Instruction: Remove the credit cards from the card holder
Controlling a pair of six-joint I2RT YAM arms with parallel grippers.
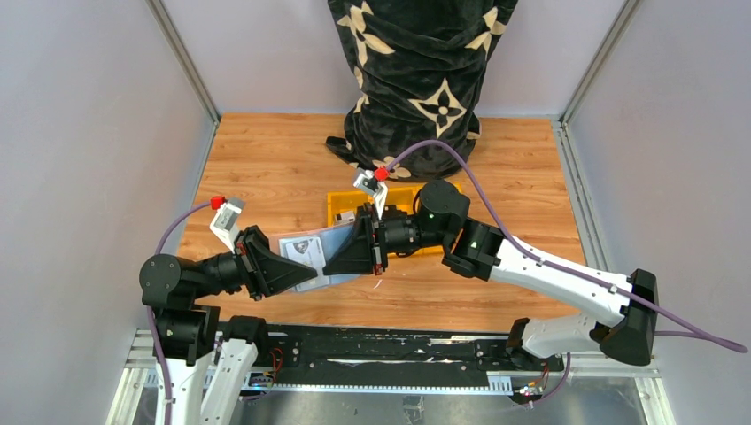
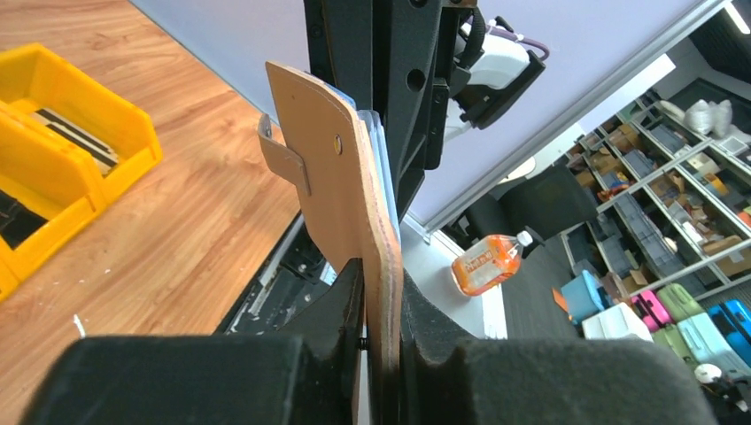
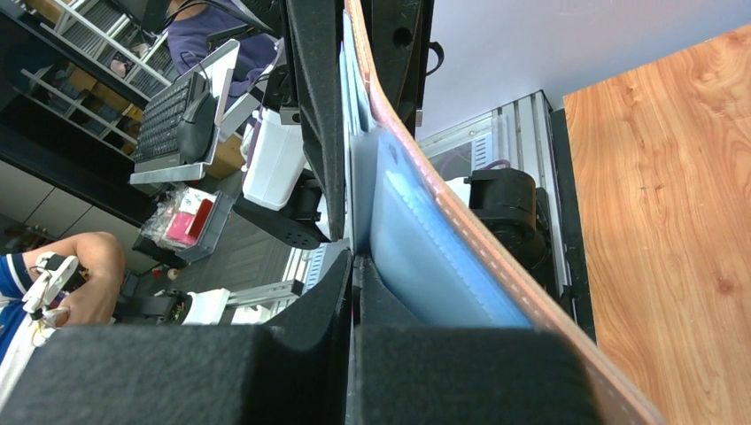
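Observation:
The card holder (image 2: 329, 168), a tan leather piece with a snap strap, stands on edge in the left wrist view. My left gripper has its fingers against both sides of it. From above, its clear sleeves and a card with a portrait (image 1: 304, 251) face up between the two arms. In the right wrist view, my right gripper is shut at the bluish sleeves' edge. Nothing clearly shows between its fingertips. Whether a thin sleeve or card edge is pinched there is hidden.
Behind the right gripper stands a yellow bin (image 1: 339, 203) with some items in it. A dark patterned cloth (image 1: 416, 80) covers something at the back. The wooden table (image 1: 266, 168) is clear at the back left and to the right.

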